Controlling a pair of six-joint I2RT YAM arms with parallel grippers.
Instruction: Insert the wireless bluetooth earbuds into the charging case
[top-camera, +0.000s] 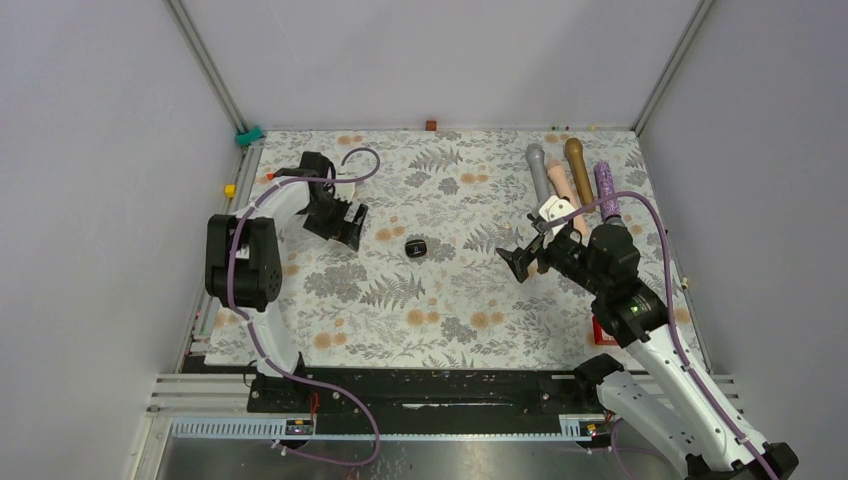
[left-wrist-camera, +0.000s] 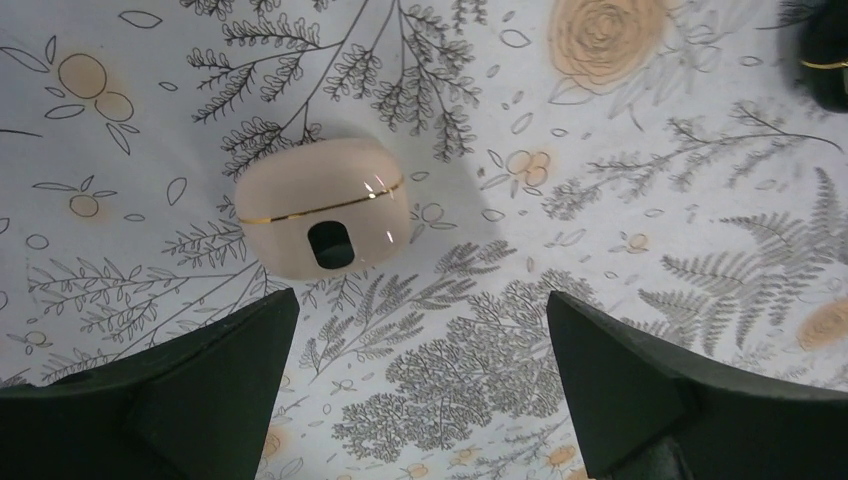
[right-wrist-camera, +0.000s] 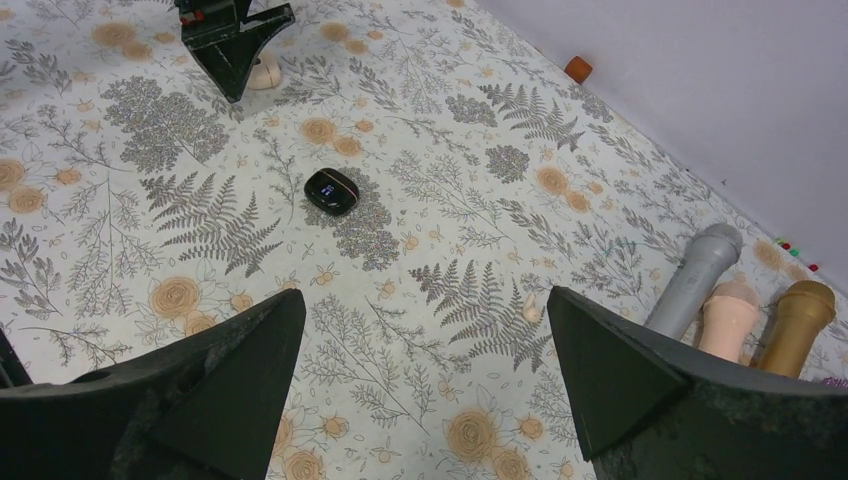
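Note:
A beige-pink earbud case with a gold seam (left-wrist-camera: 322, 208) lies closed on the patterned mat, just beyond the fingertips of my left gripper, which hangs open above it; in the top view that gripper (top-camera: 350, 221) is at the left side. A black earbud case (top-camera: 416, 248) lies near the mat's centre, also seen in the right wrist view (right-wrist-camera: 331, 192). A small pale object, possibly an earbud (right-wrist-camera: 531, 307), lies near my right gripper, too small to tell. My right gripper (top-camera: 507, 256) stands open over the right side with nothing between its fingers.
Grey (top-camera: 536, 167), pink, tan (top-camera: 578, 165) and purple microphone-like objects lie along the right back, with a red item (top-camera: 604, 334) at the right front. A small orange block (top-camera: 431, 125) sits at the back wall. The middle and front of the mat are largely free.

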